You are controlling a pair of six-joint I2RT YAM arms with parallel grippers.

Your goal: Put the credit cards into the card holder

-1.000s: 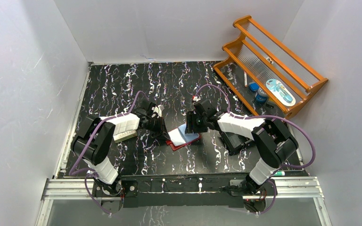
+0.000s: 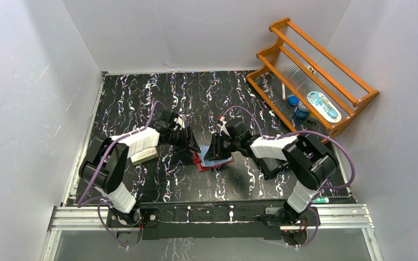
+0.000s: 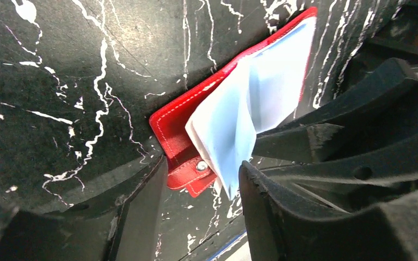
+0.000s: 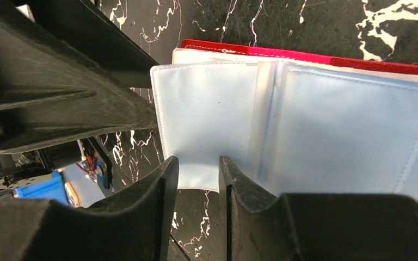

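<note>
The red card holder lies open on the dark marbled table, its pale-blue clear sleeves facing up. One sleeve leaf stands raised and bent in the left wrist view, above a red strap with a metal snap. My left gripper is partly open at the holder's left end, fingers apart, with the strap and leaf edge seen in the gap. In the right wrist view my right gripper is also partly open, with the sleeve's lower edge showing between its fingertips; contact is unclear. I cannot make out any separate credit card.
Both grippers crowd together over the holder, my right fingers close beside the left ones. A cream box sits under the left arm. A dark case lies beneath the right arm, and a wooden rack stands at the back right.
My right gripper has shifted left and slightly toward the front, over the holder's sleeves. The left gripper has edged up and toward the back, at the holder's left end.
</note>
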